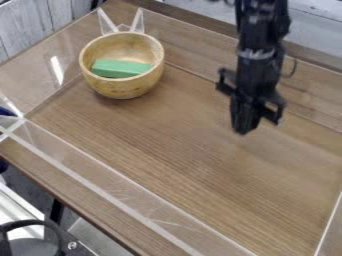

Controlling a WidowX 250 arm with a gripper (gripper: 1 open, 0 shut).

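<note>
My black gripper (245, 115) hangs over the right half of the wooden table (160, 180), shut, with nothing visible between its fingers; the arm reaches down from the top right and is somewhat blurred. At upper left, a tan bowl (122, 84) holds a green block (123, 67), well to the left of the gripper.
The middle and front of the table are clear. A dark cable or fitting (27, 238) sits at the lower left corner, and clear plastic edging runs along the left side. A white wall borders the top right.
</note>
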